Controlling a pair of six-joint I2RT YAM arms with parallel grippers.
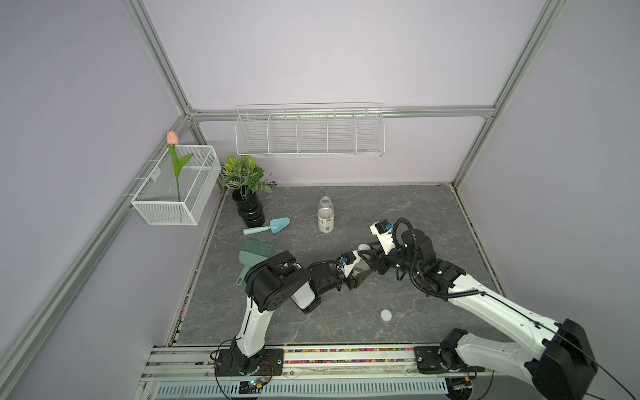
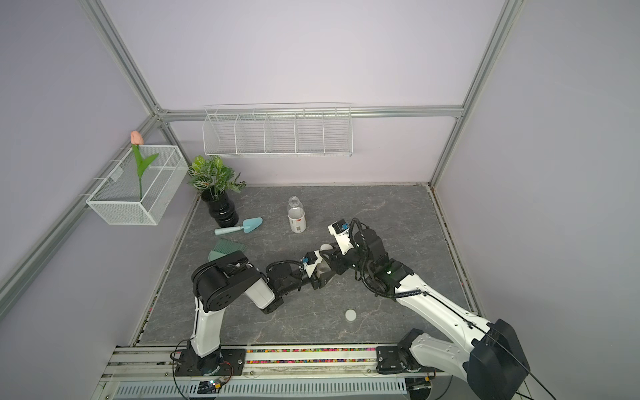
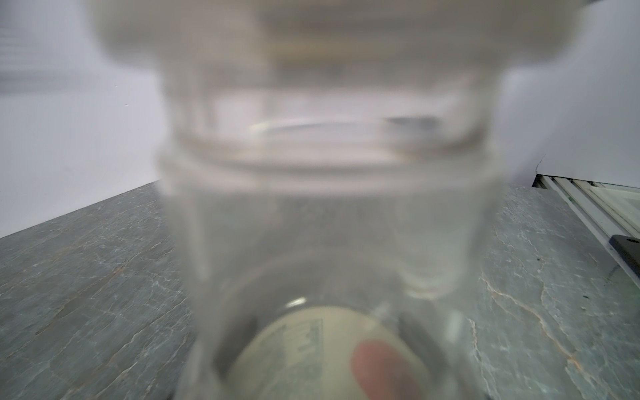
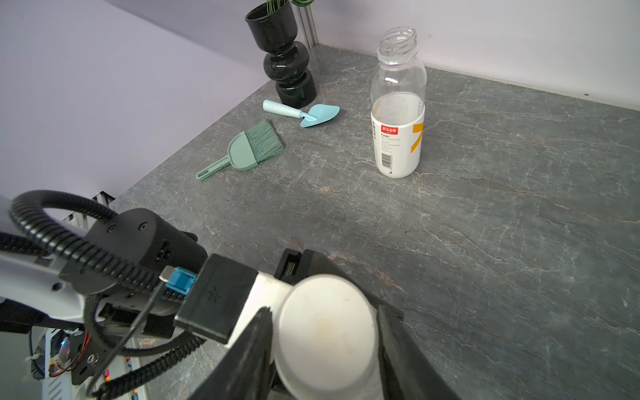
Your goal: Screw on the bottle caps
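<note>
A clear bottle [image 3: 326, 220] fills the left wrist view, upright, its top blurred. My left gripper [image 1: 360, 268] is shut around it; its fingers are out of sight in the left wrist view. A round white cap [image 4: 326, 333] sits at the bottle's top, with fingers of my right gripper on either side. Whether those fingers press on the cap or stand slightly apart from it cannot be made out. Further back stands a second, uncapped bottle [image 4: 398, 106] with a white label. Another white cap [image 1: 386, 315] lies flat on the table near the front.
At the left lie a green brush [image 4: 250, 148] and a blue trowel [image 4: 320, 114], by a black plant pot [image 4: 288, 63]. A white wire basket [image 1: 174, 212] hangs on the left wall, a wire rack [image 1: 310, 133] at the back. The table's right side is clear.
</note>
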